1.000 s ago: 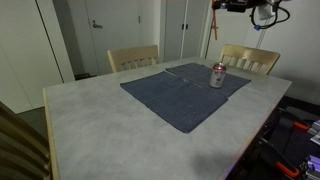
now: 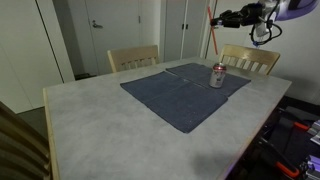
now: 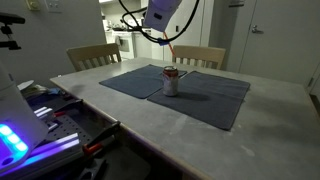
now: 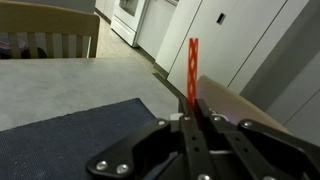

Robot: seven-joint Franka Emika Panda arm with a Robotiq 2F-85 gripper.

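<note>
A thin orange-red stick [image 2: 214, 42] hangs roughly upright from my gripper [image 2: 213, 21], which is shut on it. Its lower end appears just above a can-like cup [image 2: 218, 75] with a white and reddish side, standing on the dark cloth. In exterior view 2 the cup [image 3: 171, 84] stands on the cloth below the gripper and the stick [image 3: 183, 30]. The wrist view shows the stick's upper part [image 4: 193, 70] rising between my dark fingers; its lower end is hidden there. Whether the stick touches the cup, I cannot tell.
Dark cloths [image 2: 180, 98] cover part of the grey table [image 2: 90, 125]. Wooden chairs [image 2: 134, 57] stand around it. The table's left side in exterior view 1 is clear.
My gripper has come down with the stick, bringing the stick's lower end closer to the cup. The cup and cloths have stayed in place.
</note>
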